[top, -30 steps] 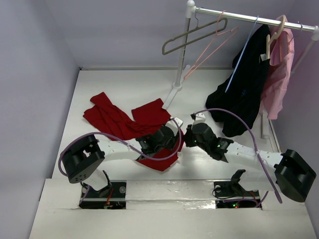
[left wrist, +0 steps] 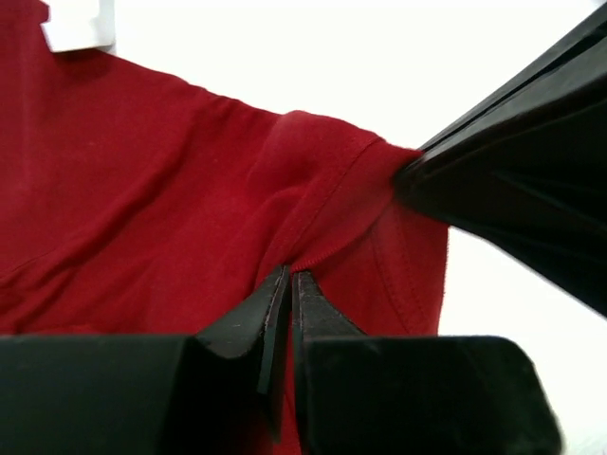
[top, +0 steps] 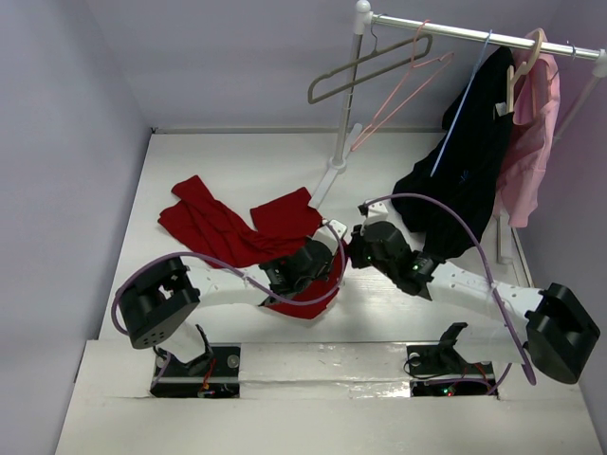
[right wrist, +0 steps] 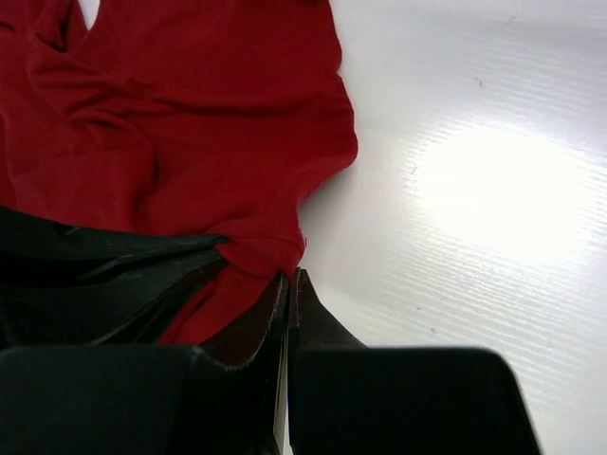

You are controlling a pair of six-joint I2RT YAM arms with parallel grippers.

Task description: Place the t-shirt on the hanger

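The red t-shirt [top: 218, 226] lies spread and wrinkled on the left half of the white table, partly covered by my left arm. In the left wrist view, a fold of the shirt [left wrist: 209, 190] runs up to the tips of my left gripper, which is shut on it. My right gripper is shut as well, with the shirt's edge [right wrist: 270, 242] pinched at its fingertips. The two grippers sit close together at the shirt's right end. A greenish-grey hanger [top: 371, 69] hangs empty from the rack's rail.
The white rail [top: 474, 31] also bears a pink hanger [top: 403, 92], a blue hanger [top: 462, 102], a dark garment [top: 460, 180] and a pink garment [top: 528, 156]. A rack post [top: 346, 104] stands behind the grippers. Bare table [top: 379, 308] shows at the front right.
My right gripper has shifted slightly toward the rack, and the shirt's near lower edge has drawn a little the same way. The left arm looks still.
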